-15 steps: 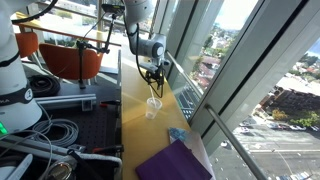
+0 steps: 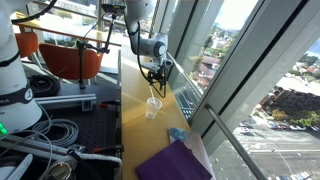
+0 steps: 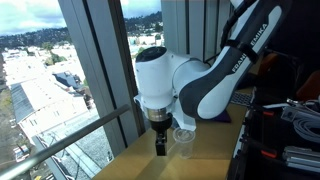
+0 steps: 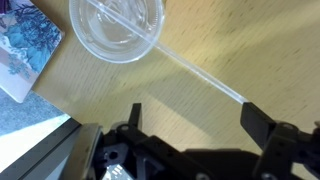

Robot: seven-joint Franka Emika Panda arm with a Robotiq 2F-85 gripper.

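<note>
A clear plastic cup (image 4: 118,45) stands on the wooden table at the top of the wrist view; it also shows as a small pale cup (image 2: 153,108) in exterior view 1. A clear straw (image 4: 200,74) leans out of it and runs down to the right finger's tip, where its end meets the dark finger in the picture. Whether they touch, I cannot tell. My gripper is open, with bare table visible between its fingers. In exterior view 2 the gripper (image 3: 161,146) hangs beside the cup (image 3: 184,138), on its left.
A colourful printed packet (image 4: 24,40) lies near the cup, close to the table's window side. A purple cloth-like sheet (image 2: 172,163) and a small bluish item (image 2: 178,134) lie nearer in exterior view 1. Tall windows line one side; cables (image 2: 55,130) lie opposite.
The arm and gripper have shifted only slightly near the cup. The cup stays about where it was, and the other things have not moved.
</note>
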